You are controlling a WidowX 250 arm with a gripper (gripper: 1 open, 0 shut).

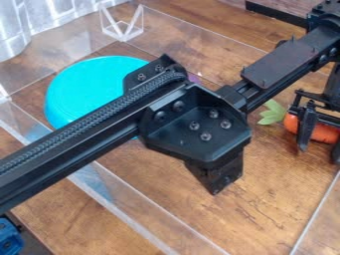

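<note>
My black gripper [317, 129] is at the right edge, over an orange carrot-like object [295, 122] with pale green leaves [272, 114]. Its fingers straddle or overlap the orange piece; whether they grip it is unclear. A turquoise round item [83, 88], perhaps a plate, lies left of centre, partly hidden behind the black arm beam that crosses the view diagonally.
A small clear V-shaped stand [125, 25] stands at the back. A dark bracket [200, 129] on the beam covers the middle. The wooden table [173, 219] is clear at the front. A blue object [8, 239] sits at the lower left edge.
</note>
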